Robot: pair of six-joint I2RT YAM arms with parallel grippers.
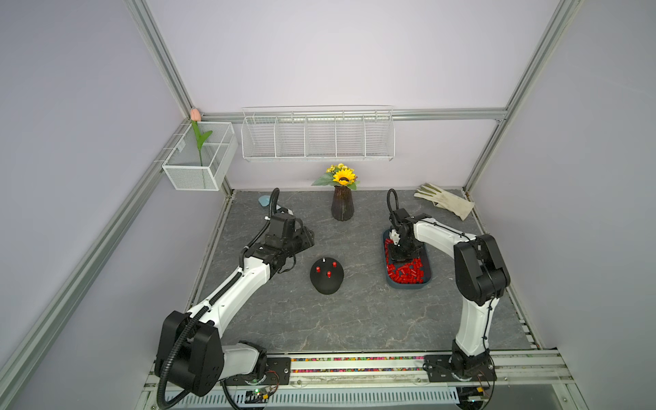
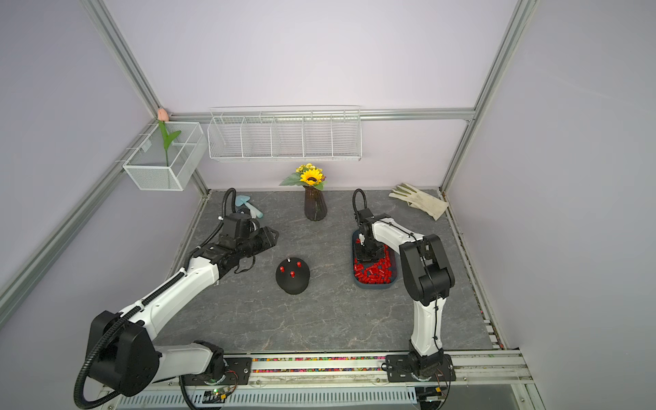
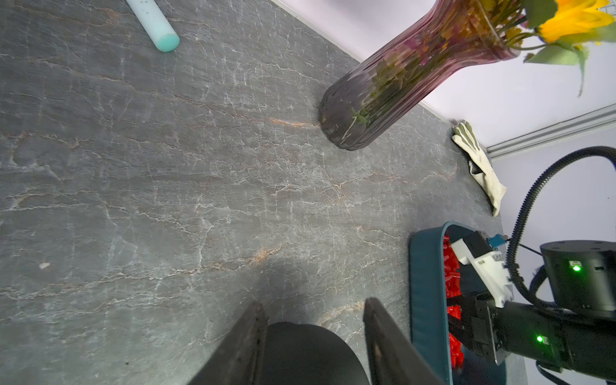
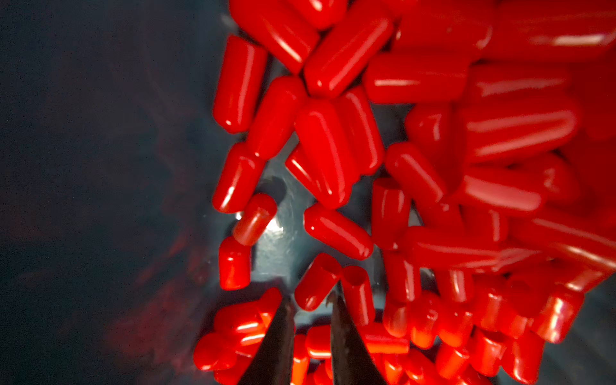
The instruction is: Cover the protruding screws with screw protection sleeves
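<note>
On the table sits a round black base (image 1: 326, 283) with three red-capped screws and one bare, pale screw (image 1: 324, 259) at its far side. Loose red sleeves (image 1: 408, 274) fill much of a dark blue tray (image 1: 390, 281) to the right. My right gripper is low inside that tray, its fingers a little apart; one short sleeve (image 4: 318, 282) lies just ahead of the gap, and I see none held. Behind and left of the base, my left gripper stands open and empty. Only part of the base (image 3: 311, 353) shows in the left wrist view.
A vase (image 1: 342, 205) with a sunflower stands at the back. Near the back right corner lies a glove (image 1: 445, 199), and a pale blue tool (image 2: 248, 205) rests behind the left arm. Bare tabletop (image 1: 365, 314) separates base and tray.
</note>
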